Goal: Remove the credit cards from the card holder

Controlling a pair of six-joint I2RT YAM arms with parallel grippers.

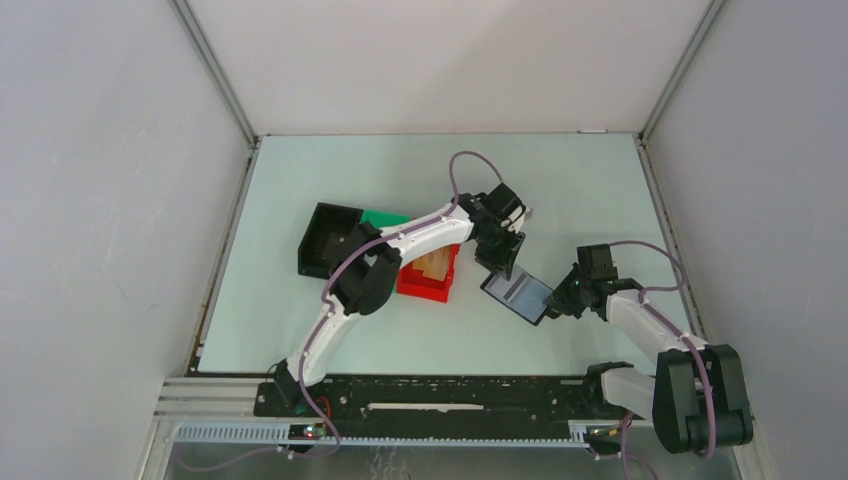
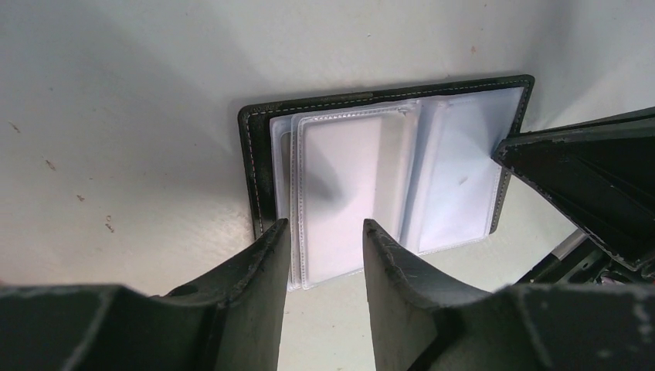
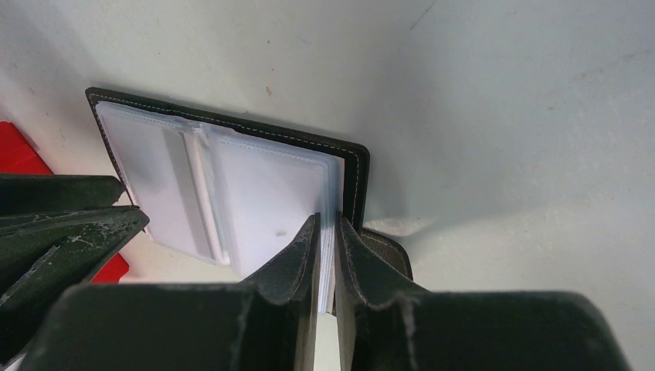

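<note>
The card holder (image 1: 527,297) lies open on the table, black-edged and stitched, with clear sleeves. In the left wrist view, a milky sleeve (image 2: 340,193) spans the space under my left gripper; its fingers are apart and nothing is visibly held. At the holder's opposite end, my right gripper has its fingertips close together around the outer edge of a clear sleeve (image 3: 270,189). A narrow gap shows between them; whether they press on the sleeve is unclear. No separate card can be made out through the cloudy plastic.
Left of the holder stands a red box (image 1: 423,290), with a green piece (image 1: 385,218) and a black box (image 1: 322,238) beyond it. My left arm reaches over them. The table's front middle (image 1: 430,345) is clear.
</note>
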